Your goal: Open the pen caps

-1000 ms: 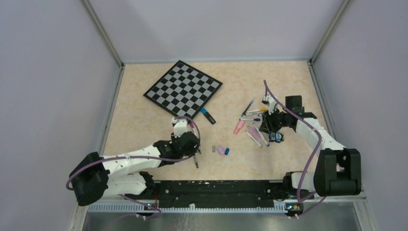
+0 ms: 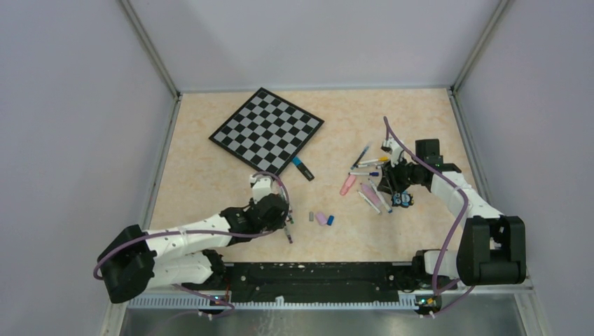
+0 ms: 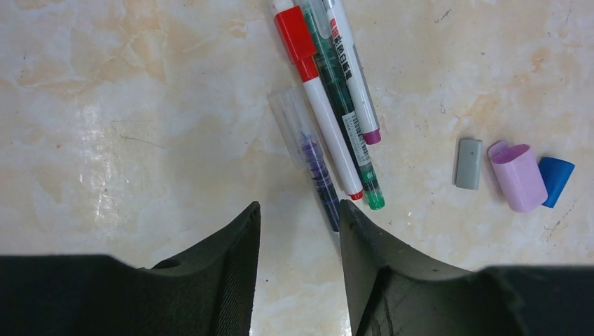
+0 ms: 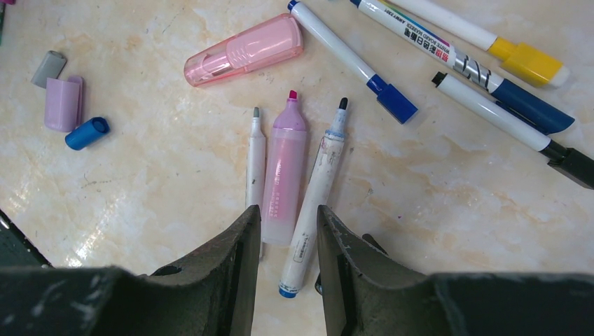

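Note:
My left gripper is open, with nothing between its fingers. Beside its right fingertip lies a purple pen (image 3: 319,171) with a clear cap (image 3: 289,122); that finger hides its lower end. Close by lie a red-capped pen (image 3: 326,119), a green pen (image 3: 354,140) and a white pen with a purple end (image 3: 357,87). Above three uncapped pens my right gripper stands open, holding nothing: a thin grey-tipped one (image 4: 256,161), a pink highlighter (image 4: 284,168) and a black-tipped one (image 4: 319,189). Loose caps, grey (image 3: 468,164), lilac (image 3: 519,178) and blue (image 3: 556,180), rest on the table.
Behind the left arm lies a checkered board (image 2: 266,129), a blue and black marker (image 2: 303,169) at its corner. A pink translucent marker (image 4: 245,50), a blue-capped pen (image 4: 350,59) and several more capped pens lie farther back. The table's front middle is clear.
The left arm has moved slightly left. The purple pen near the front has shifted slightly right. No movement shows in the right arm or the other pens.

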